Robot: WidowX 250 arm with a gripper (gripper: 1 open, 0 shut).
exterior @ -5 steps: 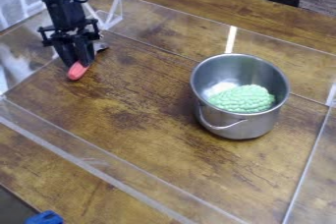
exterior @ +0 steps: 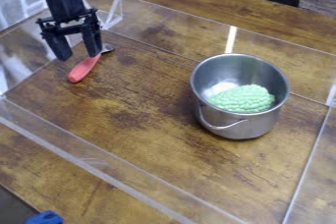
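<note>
My black gripper (exterior: 74, 41) hangs at the upper left, open, just above and left of a red-handled utensil (exterior: 83, 69) with a metal end, which lies on the wooden surface. A steel pot (exterior: 237, 122) stands at the right with a green textured object (exterior: 242, 99) inside it.
Clear plastic walls border the wooden work surface (exterior: 132, 120). The middle and front of the surface are clear. A blue object (exterior: 43, 217) sits outside at the bottom left corner.
My gripper has moved up and back, away from over the red handle, which now shows more fully on the surface. The pot has not moved.
</note>
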